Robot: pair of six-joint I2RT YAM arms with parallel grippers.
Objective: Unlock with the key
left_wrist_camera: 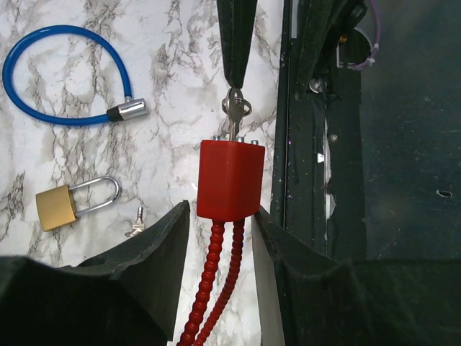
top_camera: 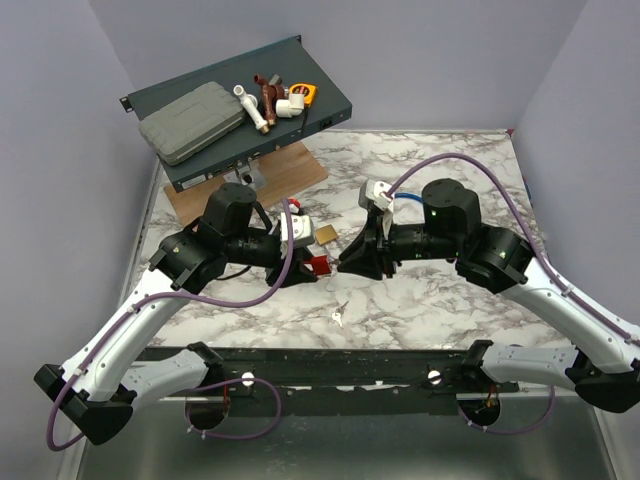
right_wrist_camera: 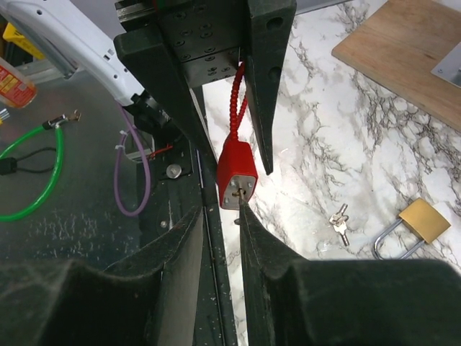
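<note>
A red lock body (left_wrist_camera: 230,180) with a beaded red cable (left_wrist_camera: 210,288) is held above the table. My left gripper (top_camera: 320,266) is part open around it, though one finger's contact is unclear in the right wrist view. In the left wrist view a silver key (left_wrist_camera: 235,108) stands in the lock's end face. My right gripper (top_camera: 350,266) faces that end from the other side, its two fingers (left_wrist_camera: 236,58) apart. One fingertip lies right at the key's head; the other stands off from it, so the key is not gripped between them.
A brass padlock (left_wrist_camera: 56,207), a small set of keys (left_wrist_camera: 137,223) and a blue cable lock (left_wrist_camera: 72,121) lie on the marble table. A wooden board lies at the back left. The table's dark front edge (top_camera: 330,365) is near.
</note>
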